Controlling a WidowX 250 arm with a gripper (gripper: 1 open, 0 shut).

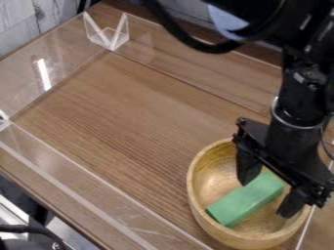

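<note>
A tan bowl (206, 184) sits at the lower right of the camera view, holding a green block (237, 207) that lies tilted in it. My black gripper (271, 166) is over the bowl, its fingers open, reaching down at either side above the block. The block appears free between them; part of the bowl is hidden behind the gripper.
The wooden table (111, 117) is largely clear to the left and behind. A small clear wire-like holder (107, 31) stands at the back left. Dark cables lie at the lower left edge.
</note>
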